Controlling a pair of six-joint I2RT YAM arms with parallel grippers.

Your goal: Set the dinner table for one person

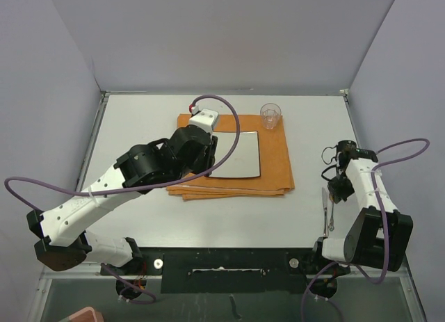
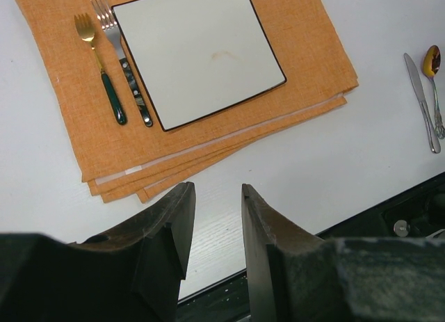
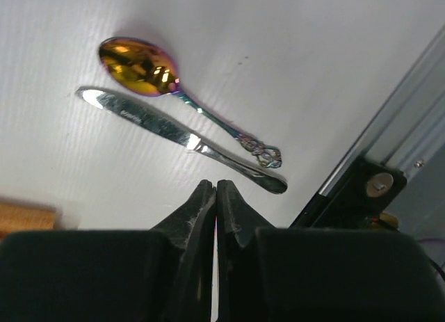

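Note:
The silver table knife (image 3: 156, 122) lies flat on the white table in the right wrist view, beside a rainbow-tinted spoon (image 3: 142, 68). My right gripper is shut with nothing between its fingers; the knife lies clear of them. Over the placemat's left part hangs my left gripper, open and empty. A white square plate (image 2: 201, 54) with a dark rim rests on the orange placemat (image 2: 90, 149). To its left lie a silver fork (image 2: 125, 65) with a dark handle and a gold fork (image 2: 101, 68) with a green handle.
A clear glass (image 1: 270, 115) stands at the placemat's upper right corner. Bare table (image 1: 306, 127) separates the mat from the knife and spoon. The table's metal edge rail (image 3: 389, 110) and the right wall (image 1: 410, 78) are close to the right arm.

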